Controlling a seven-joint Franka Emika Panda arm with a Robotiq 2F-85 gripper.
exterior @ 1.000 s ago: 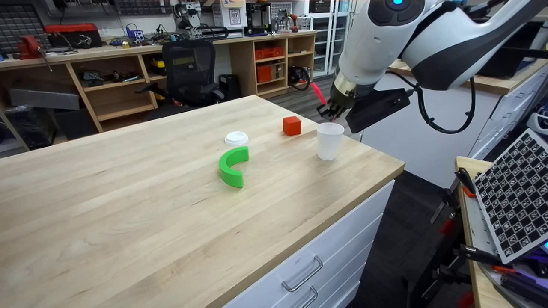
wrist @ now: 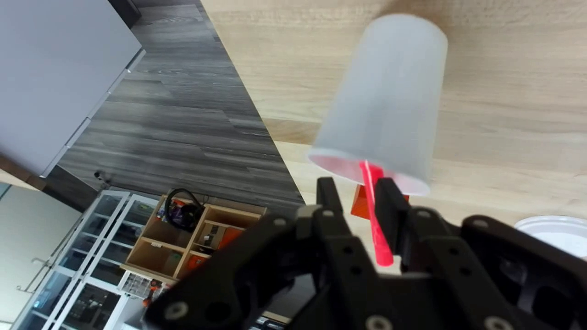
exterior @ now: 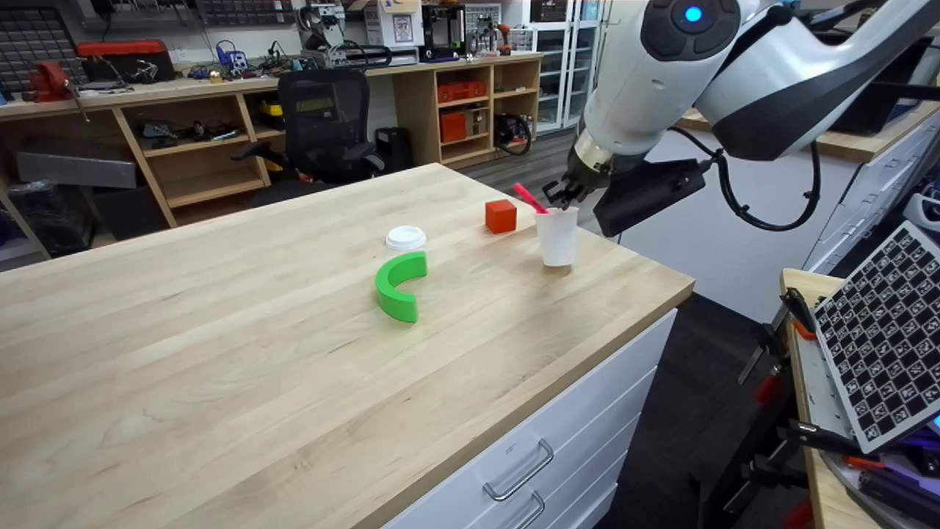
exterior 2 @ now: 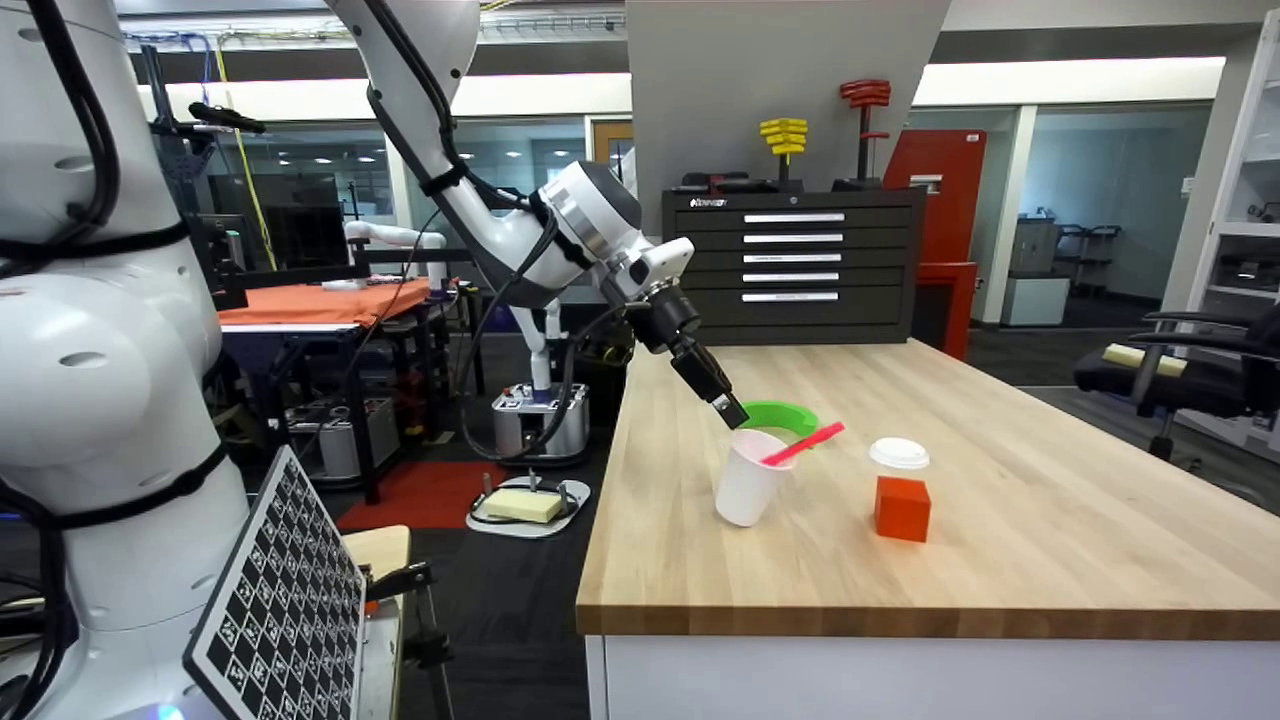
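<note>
A white cup (exterior: 557, 238) stands near the table's corner; in exterior view 2 the same cup (exterior 2: 746, 486) looks leaned to one side. Out of its mouth pokes a pink stick (exterior 2: 806, 443), resting against the rim. My gripper is at the cup's mouth, its fingers spread apart. In the wrist view the pink stick (wrist: 377, 220) runs through the gap, close beside the right finger (wrist: 391, 206); whether they touch I cannot tell. The stick's lower end is hidden inside the cup.
Close to the cup sits an orange-red cube (exterior: 500, 216). A white lid (exterior: 406, 237) and a green arc-shaped piece (exterior: 396, 286) lie farther along the table. Much of the wooden tabletop (exterior: 220, 353) is bare. The table's edge runs near the cup.
The pink stick, earlier raised in my gripper above the cup, now slants out of the cup's mouth. The cup has shifted slightly left in exterior view 1, and the fingers are apart.
</note>
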